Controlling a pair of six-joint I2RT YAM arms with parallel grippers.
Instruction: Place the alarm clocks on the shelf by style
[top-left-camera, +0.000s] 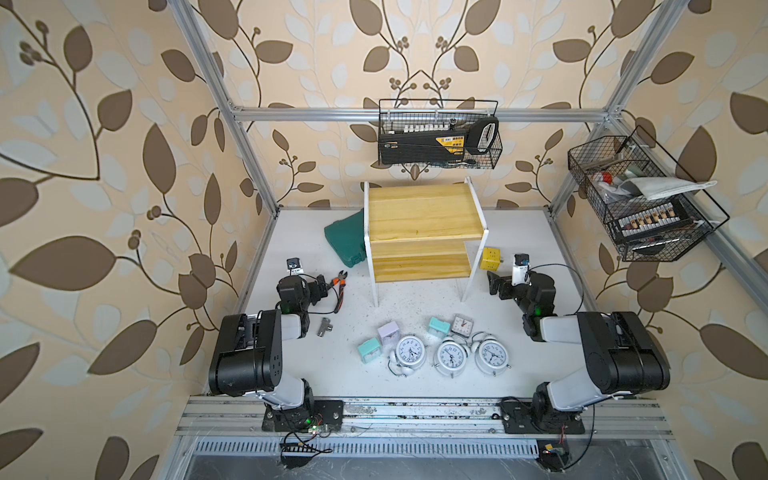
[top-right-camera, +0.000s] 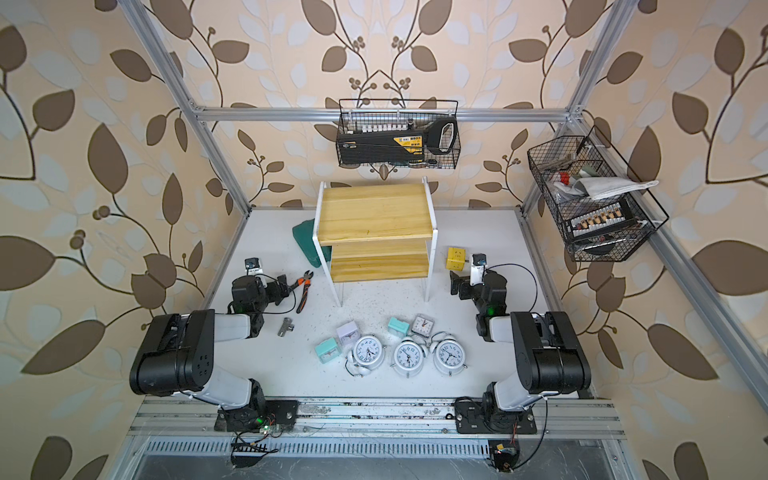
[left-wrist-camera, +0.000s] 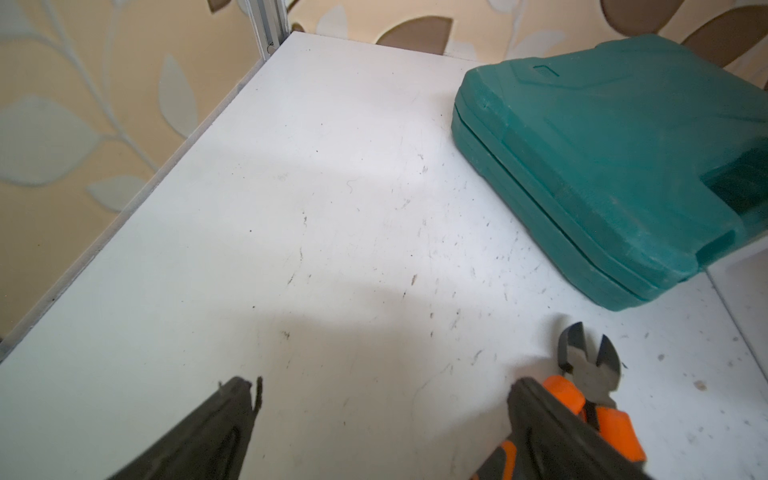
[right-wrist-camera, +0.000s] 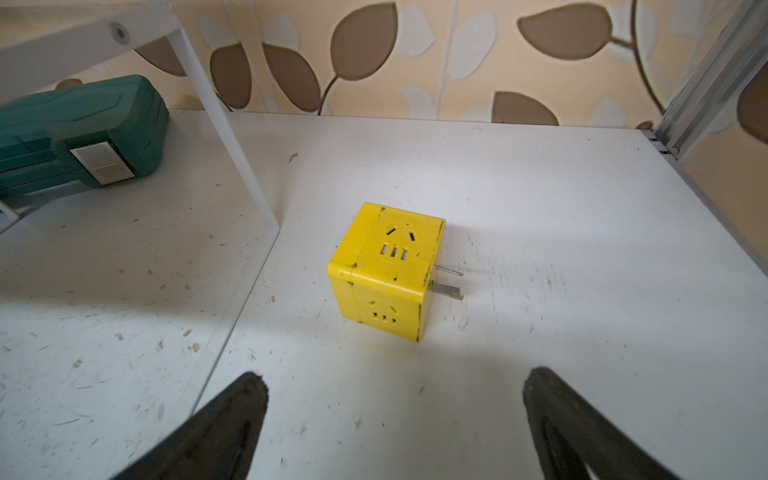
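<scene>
A two-tier wooden shelf with white frame (top-left-camera: 424, 209) stands empty at mid-back. In front lie three round white bell alarm clocks (top-left-camera: 409, 351), two mint square clocks (top-left-camera: 369, 349), a lilac one (top-left-camera: 389, 331) and a pale square clock with visible dial (top-left-camera: 461, 325). My left gripper (top-left-camera: 318, 289) is open beside pliers (left-wrist-camera: 592, 380) at the shelf's left, holding nothing. My right gripper (top-left-camera: 498, 285) is open in front of a yellow cube socket (right-wrist-camera: 388, 256) at the shelf's right, also empty.
A green case (left-wrist-camera: 600, 144) lies behind and left of the shelf. A small metal fitting (top-left-camera: 325, 325) is on the table near the left arm. Wire baskets (top-left-camera: 438, 156) hang on the back and right frame. The table's rear corners are fairly clear.
</scene>
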